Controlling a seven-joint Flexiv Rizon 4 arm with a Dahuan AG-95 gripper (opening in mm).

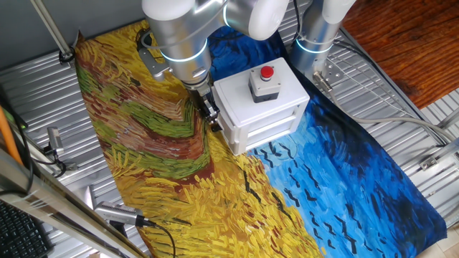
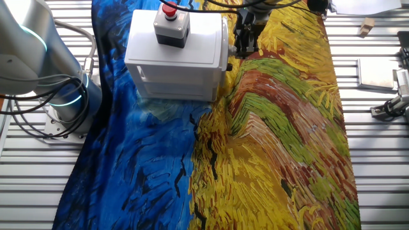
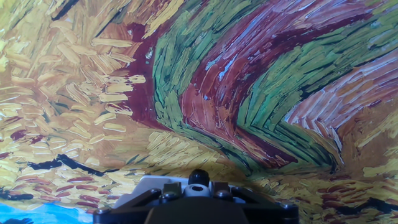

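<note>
A white drawer cabinet (image 1: pixel 251 104) stands on the painted cloth, its front facing my gripper (image 1: pixel 214 123). In exterior view 2 the gripper (image 2: pixel 245 50) is right by the cabinet's front, above a small dark knob (image 2: pixel 229 66). At the bottom of the wrist view the gripper points at a pale edge of the cabinet (image 3: pixel 149 184). A round black piece (image 3: pixel 198 175) shows between the finger ends. Whether the fingers grip it is not clear, nor whether the fingers are open or shut.
A box with a red emergency button (image 1: pixel 267 73) sits on top of the cabinet. The painted cloth (image 1: pixel 208 208) is bare in front of the cabinet. A cylindrical device with a cable (image 1: pixel 120 214) lies at the cloth's edge.
</note>
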